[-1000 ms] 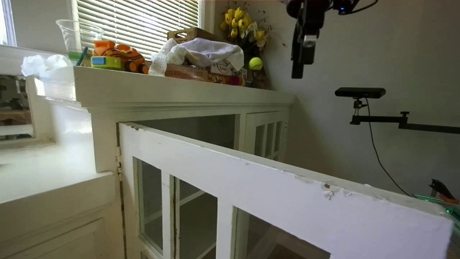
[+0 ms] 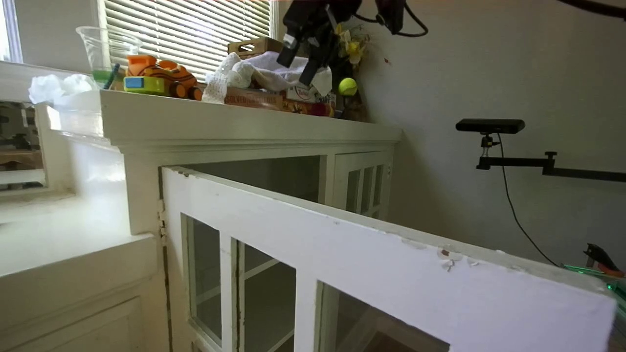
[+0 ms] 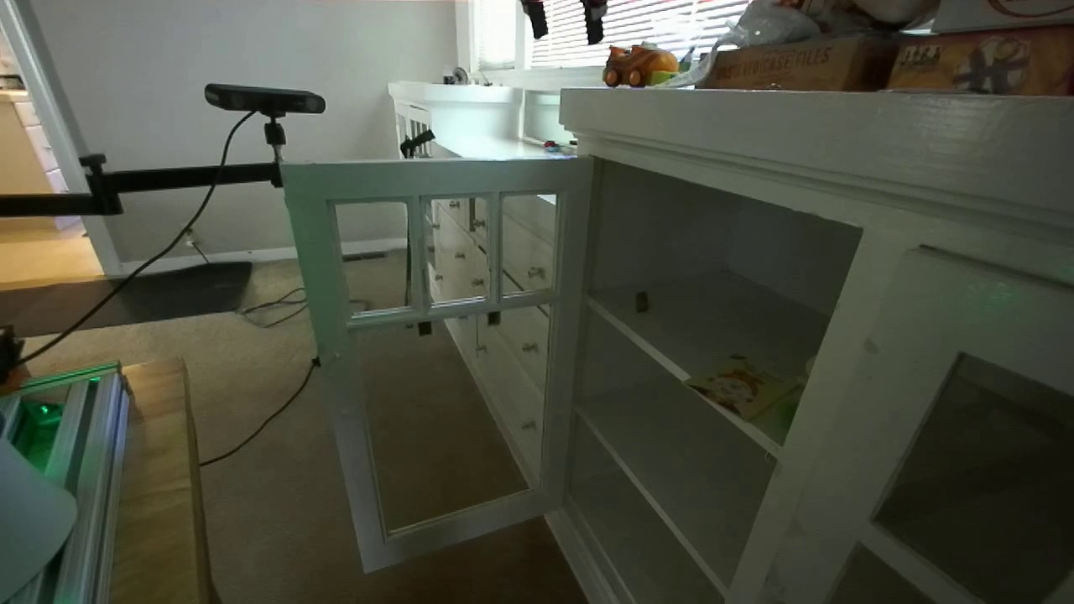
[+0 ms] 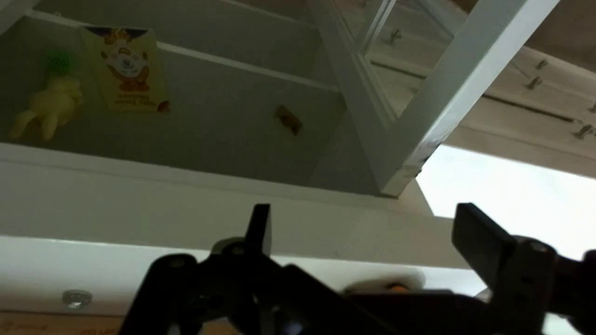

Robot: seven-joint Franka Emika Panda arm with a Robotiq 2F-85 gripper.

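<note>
Above the cabinet top's front edge my gripper hangs open, nothing between its fingers. In the second exterior view only the fingertips show, at the top edge. Its two fingers stand wide apart in the wrist view, where the gripper has the cabinet front edge behind it. The white glass-paned cabinet door is swung wide. Inside, on a shelf, lie a yellow picture packet, a pale yellow figure with a green top and a small brown piece.
On the cabinet top are an orange toy car, a clear cup, a white cloth, boxes and a tennis ball. A camera on an arm stands beyond the door.
In exterior view 1 my gripper has moved left and a little up, from beside the bare wall to in front of the cloth and flowers. The door has stayed put.
</note>
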